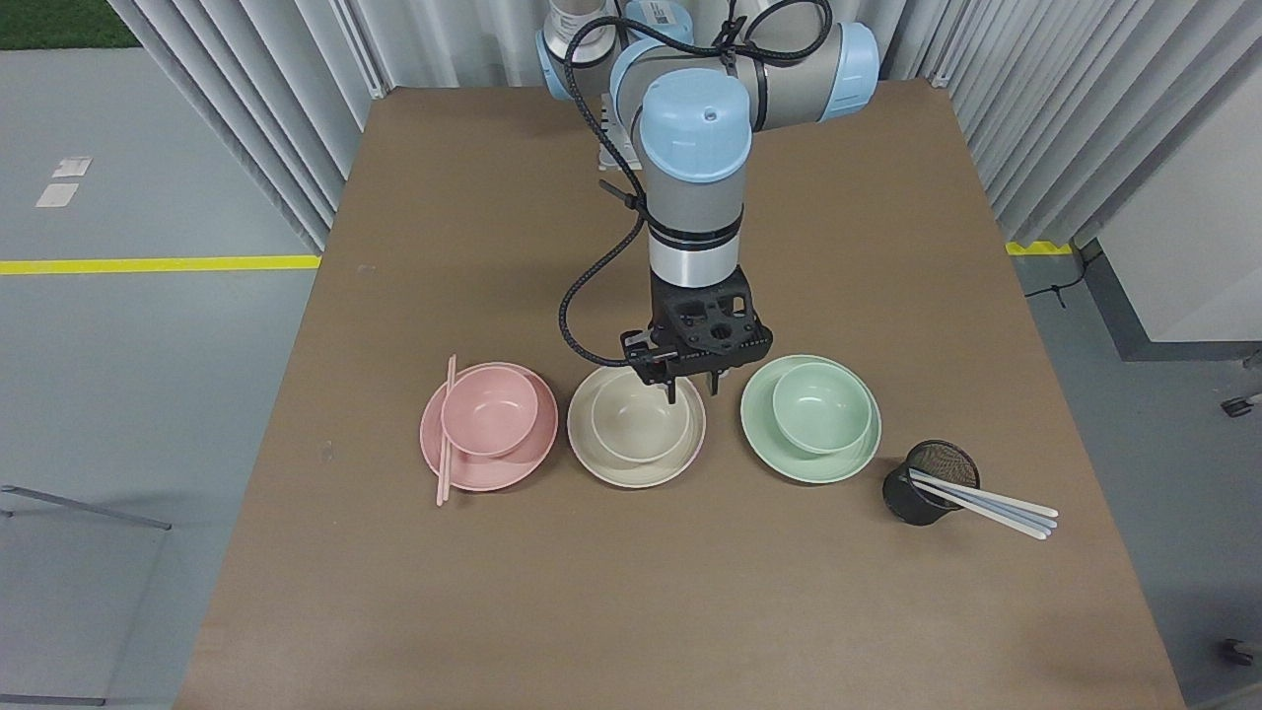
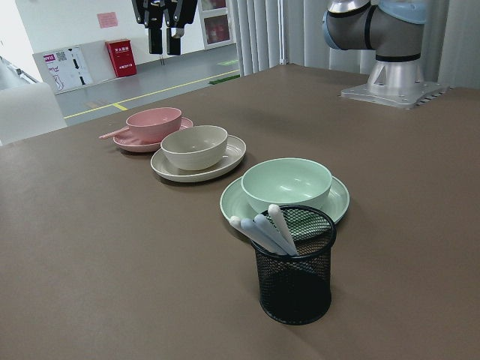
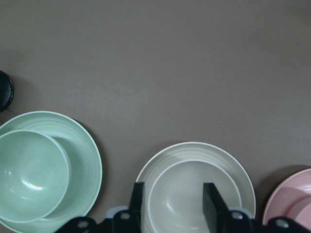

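Note:
My gripper (image 1: 693, 387) (image 2: 164, 43) hangs high above the beige bowl (image 1: 639, 428) on its plate, fingers apart and nothing between them. To one side a pink bowl (image 1: 488, 409) sits on a pink plate (image 1: 503, 471), with pink chopsticks (image 1: 445, 461) along its edge. On the other side a mint bowl (image 1: 821, 404) sits on a mint plate (image 1: 793, 461). Beyond it a black mesh cup (image 2: 294, 292) holds several white and light-blue chopsticks (image 1: 1000, 503), leaning out over its rim.
The brown table (image 1: 651, 592) is bare in front of the dishes and behind them, around the arm. Its right edge lies beyond the cup, with floor and curtains outside.

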